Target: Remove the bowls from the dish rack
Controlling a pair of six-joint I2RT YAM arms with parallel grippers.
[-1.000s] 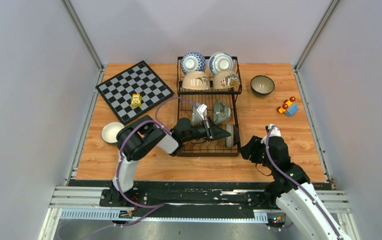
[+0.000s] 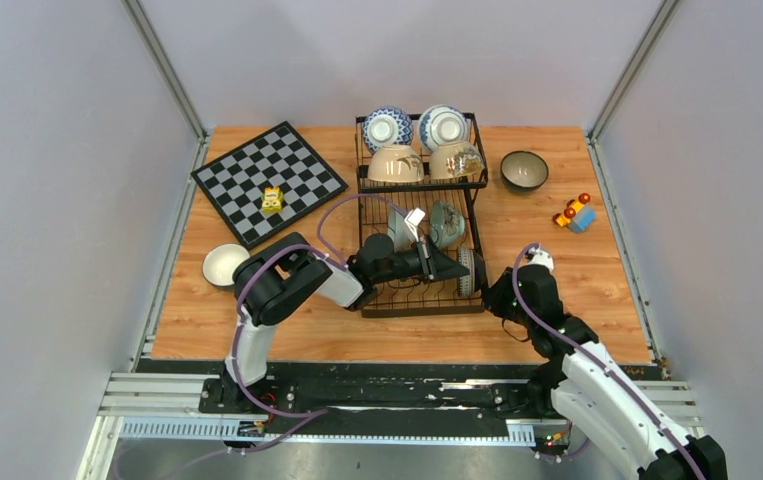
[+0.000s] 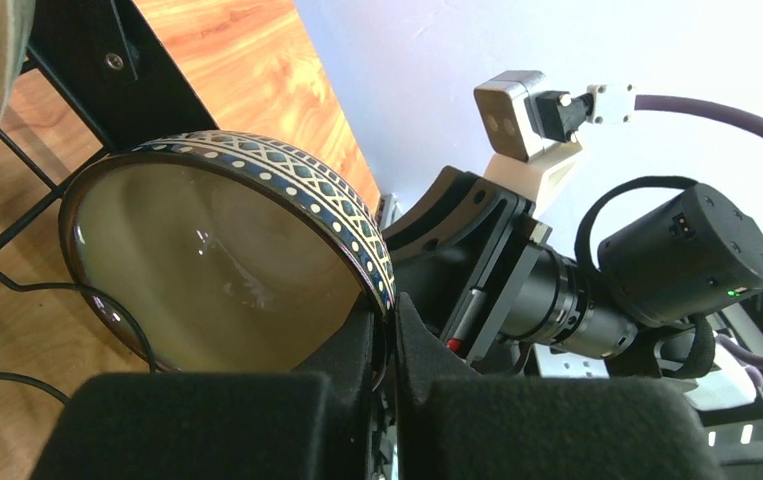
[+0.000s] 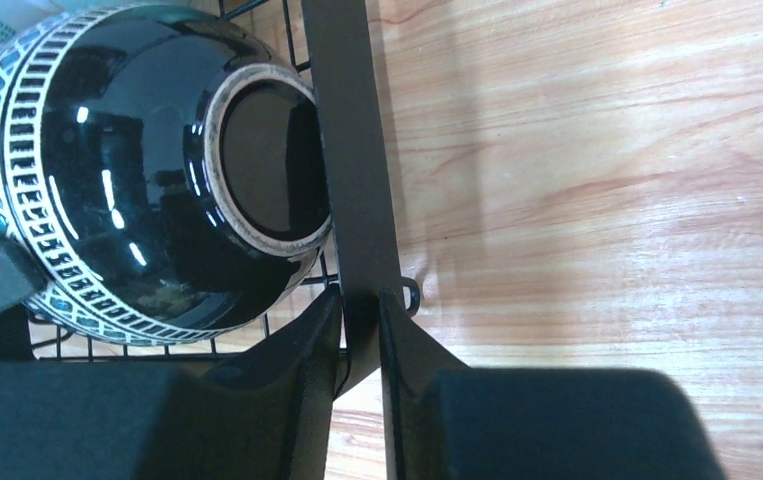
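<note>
A dark bowl with a patterned band [image 2: 467, 272] lies on its side at the right of the rack's lower tier [image 2: 417, 310]. My left gripper is shut on its rim. My right gripper is at the rack's dark side rail [image 4: 349, 130], next to the bowl's glossy base [image 4: 267, 160]; its fingertips are close together around the rail, and their exact opening is unclear. Two pale green cups or bowls [image 2: 446, 225] stand behind. The upper tier holds blue-white bowls [image 2: 387, 128] and cream bowls [image 2: 393, 163].
A grey bowl [image 2: 523, 170] and a toy [image 2: 581, 218] are at the right. A chessboard [image 2: 237, 180] with a yellow item and a white bowl [image 2: 224, 264] are at the left. The table's front right of the rack is mostly taken by the right arm.
The rack and the bowl in my left gripper have shifted slightly right and forward. My right arm has moved a little left, toward the rack.
</note>
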